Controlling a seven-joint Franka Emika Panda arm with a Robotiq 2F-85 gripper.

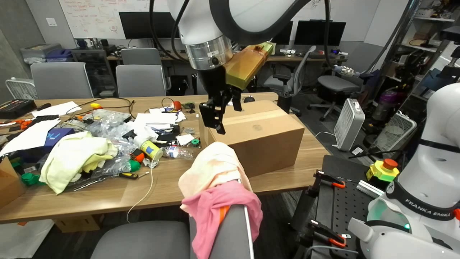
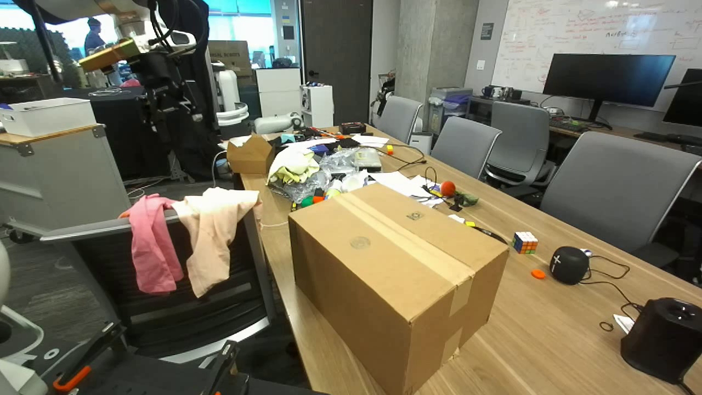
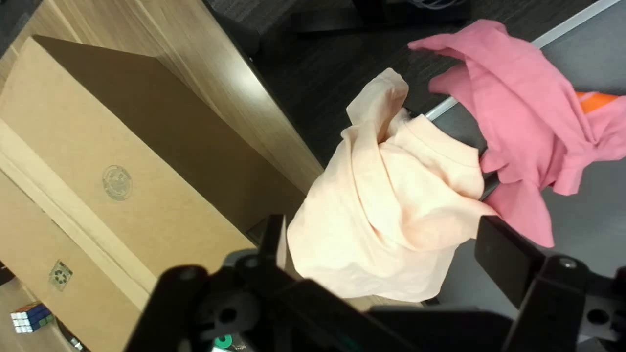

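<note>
Over the back of a grey chair hang two cloths: a peach cloth [image 3: 381, 205] and a pink cloth [image 3: 522, 111]. The peach one lies nearest the table, the pink one beside it. My gripper [image 1: 227, 118] is in the air above them, pointing down, its fingers spread apart. In the wrist view the open gripper has the peach cloth below and between its fingers, with no sign of contact. Exterior view 2 has the gripper [image 2: 172, 125] up at the left, higher than the chair back.
A large closed cardboard box [image 2: 395, 250] stands on the table right beside the chair. Clutter covers the table's far end, including a pale yellow cloth [image 1: 77, 157] and a plastic bottle [image 1: 179, 151]. The chair's back edge [image 2: 98, 229] runs under the cloths.
</note>
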